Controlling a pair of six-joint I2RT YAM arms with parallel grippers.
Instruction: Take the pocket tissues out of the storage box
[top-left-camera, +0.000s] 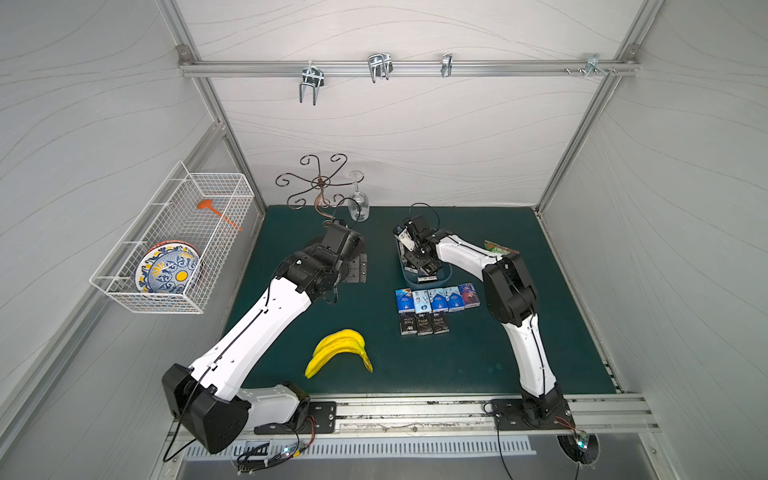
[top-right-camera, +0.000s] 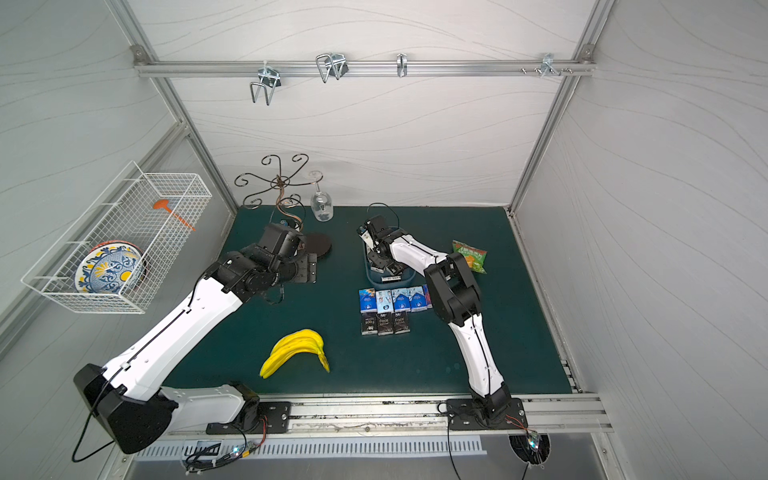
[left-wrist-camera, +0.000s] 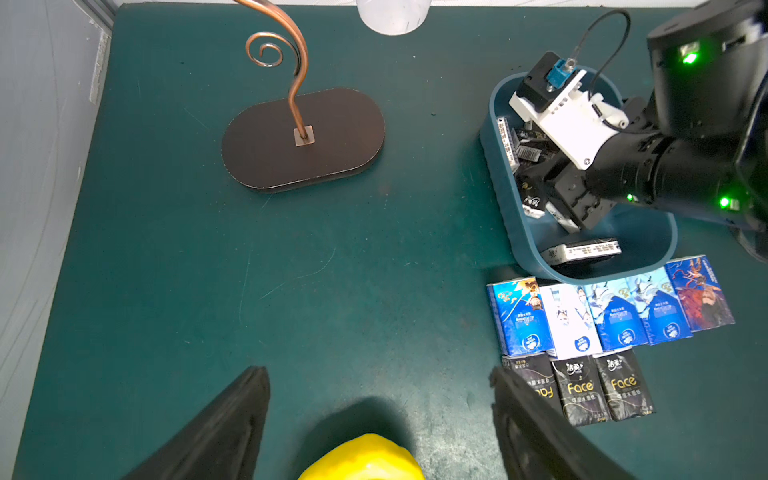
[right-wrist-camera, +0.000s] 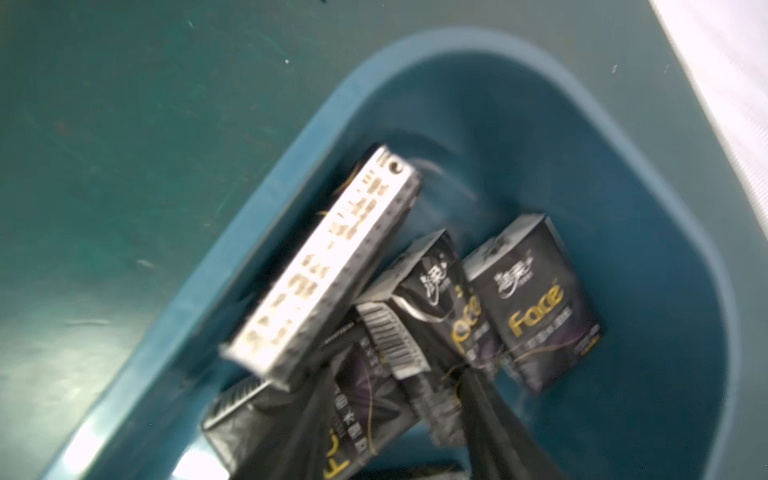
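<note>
The blue storage box (left-wrist-camera: 500, 184) holds several black pocket tissue packs (right-wrist-camera: 528, 304), one on edge with its white side up (right-wrist-camera: 320, 264). My right gripper is down inside the box, open, its fingers among the packs. Outside, just in front of the box, lie a row of blue, white and red tissue packs (left-wrist-camera: 612, 316) and a row of black packs (left-wrist-camera: 580, 388). My left gripper is open high over the table, left of the box, nothing seen between its fingers.
Yellow bananas (top-left-camera: 336, 348) lie at the front left. A copper scroll stand (left-wrist-camera: 300, 104) and a glass (top-right-camera: 321, 206) stand at the back. A green snack bag (top-right-camera: 469, 254) is right of the box, a wire basket (top-left-camera: 200, 296) on the left wall. The middle-left table is clear.
</note>
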